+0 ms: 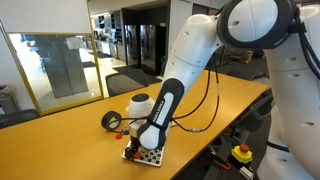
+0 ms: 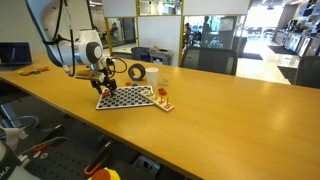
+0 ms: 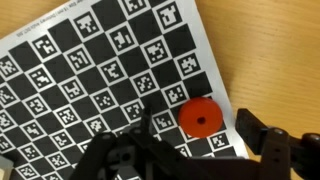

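Note:
A round red piece (image 3: 200,117) lies on the black-and-white marker board (image 3: 90,92), near one edge of it in the wrist view. My gripper is over that piece, its dark fingers (image 3: 252,128) apart on either side. A gap shows between the right finger and the red piece; contact on the left is unclear. In exterior view 2 the gripper (image 2: 104,88) is low at the board's (image 2: 128,97) left end. From exterior view 1, the arm partly covers the board (image 1: 150,156), and red shows by the fingertips.
A black round object (image 1: 110,121) stands behind the arm. A white mug (image 2: 151,76) and a light wooden strip (image 2: 158,101) with small coloured pieces are beside the board. Most of the wooden table (image 2: 240,110) to the right is bare.

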